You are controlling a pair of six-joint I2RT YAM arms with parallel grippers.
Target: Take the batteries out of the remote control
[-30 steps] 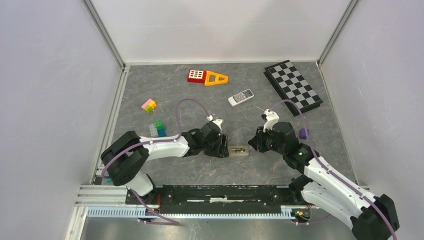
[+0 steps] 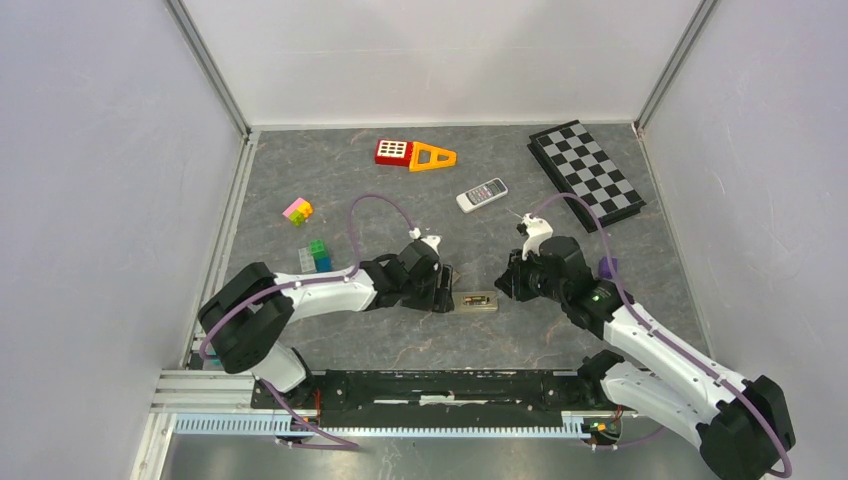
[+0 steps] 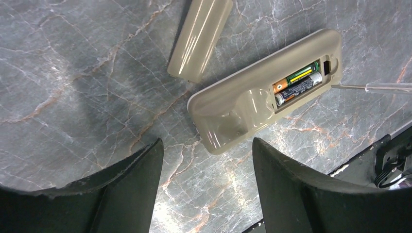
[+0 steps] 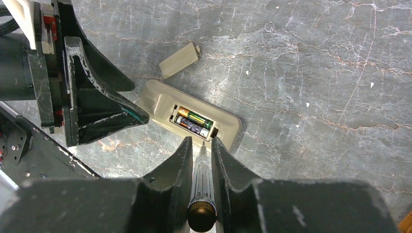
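Note:
A beige remote control lies back side up on the table, its battery bay uncovered. Two batteries, a green-and-orange one and a dark one, sit side by side in the bay. The loose battery cover rests on the table beside the remote. My right gripper is shut on a screwdriver with a clear handle; its thin metal tip is close to the bay end of the remote. My left gripper stands open near the remote's other end, nothing between its fingers.
Farther back lie a white remote, a red and yellow toy and a checkered board. Colored blocks are behind the left arm. Bare table surrounds the beige remote.
The left gripper moved a little to the left and slightly back. The right gripper moved only slightly. Both batteries' bay looks the same.

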